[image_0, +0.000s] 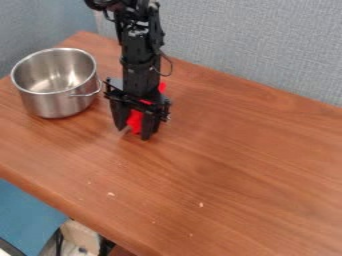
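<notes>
My black gripper (135, 126) is lowered to the wooden table just right of a steel pot (56, 82). A red object (135, 119) sits between and behind its fingers, mostly hidden by them, so I cannot tell whether they grip it.
The wooden table (241, 170) is clear to the right and front. Grey padded walls stand behind and at the left. A blue surface and some clutter lie past the table's front left edge.
</notes>
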